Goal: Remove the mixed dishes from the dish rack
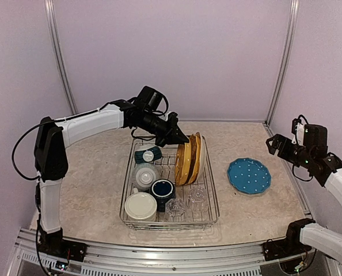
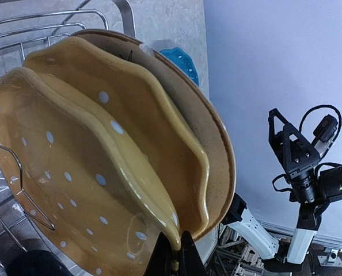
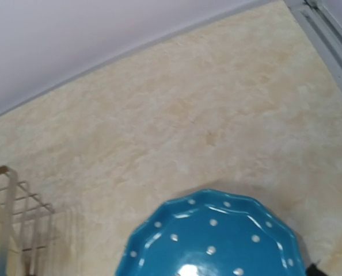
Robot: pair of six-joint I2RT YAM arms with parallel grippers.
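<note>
The front yellow plate with white dots [image 2: 82, 178] stands on edge in the wire dish rack [image 1: 216, 202]. My left gripper is shut on its rim, one finger on each side. Behind it lean a second yellow plate [image 2: 142, 109] and a larger beige plate [image 2: 217, 155]. On the table right of the rack lies a blue dotted plate [image 1: 249, 176]. My right gripper [image 1: 274, 147] is open and empty at the far right; a dark fingertip [image 3: 315, 269] shows at the lower edge of its wrist view.
In the rack's left half are a teal cup [image 1: 142, 154], a pale bowl [image 1: 145, 176], a navy mug [image 1: 162, 190] and a white mug [image 1: 140, 206]. Clear glasses [image 1: 175, 208] occupy the front right. Apart from the blue plate, bare table surrounds the rack.
</note>
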